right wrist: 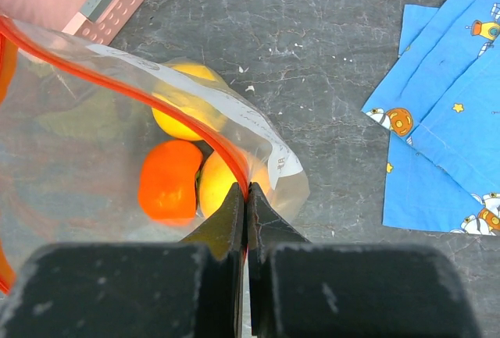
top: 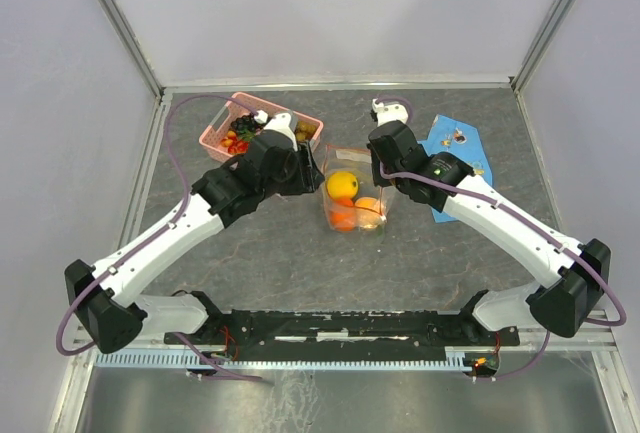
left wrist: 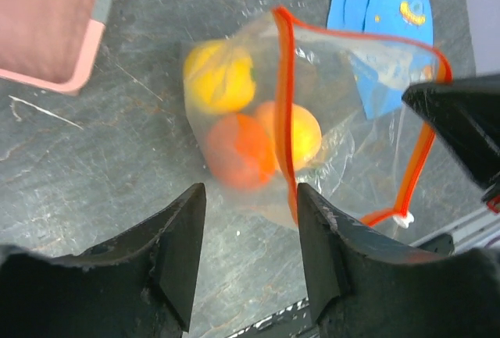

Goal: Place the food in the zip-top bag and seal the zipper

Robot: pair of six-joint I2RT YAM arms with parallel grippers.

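The clear zip top bag [top: 331, 215] hangs with its orange-rimmed mouth up. Inside lie a yellow food piece [left wrist: 222, 76], an orange-red one [right wrist: 169, 183] and a light orange one [top: 370, 212]. My right gripper is shut on the bag's orange rim [right wrist: 209, 136], which runs in between its fingertips. At the bag's other side my left gripper stands open, its fingers apart. The near stretch of rim passes by its right finger [left wrist: 319, 225]; whether they touch I cannot tell. Nothing is clamped between those fingers.
Behind the left arm is a pink basket [top: 210, 143] holding grapes and small red and orange food. A blue printed cloth [top: 457, 136] lies to the right of the bag. The grey table in front is free.
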